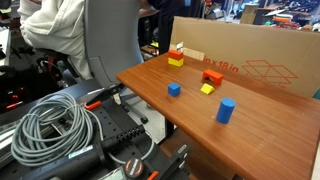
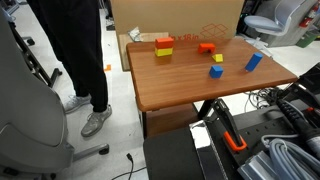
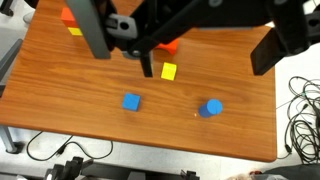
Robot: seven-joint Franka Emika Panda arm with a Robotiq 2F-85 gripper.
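Note:
My gripper stands open above the wooden table in the wrist view, its fingers wide apart with nothing held. Below lie a small yellow cube point(image 3: 169, 71), a blue cube point(image 3: 131, 101) and a blue cylinder point(image 3: 211, 107). A red block point(image 1: 176, 54) rests on a yellow block point(image 1: 176, 62) near the table's far end in the first exterior view. Close to the cardboard, a separate red piece point(image 1: 212, 77) has the yellow cube point(image 1: 207, 88) beside it. The cylinder point(image 1: 226, 110) is upright, apart from the blue cube point(image 1: 174, 89). Neither exterior view shows the gripper.
A cardboard panel point(image 1: 250, 55) with red line drawings stands along one long side of the table. Coiled grey cable point(image 1: 50, 130) and dark equipment occupy the opposite side. Bare tabletop point(image 1: 270, 140) extends around the pieces.

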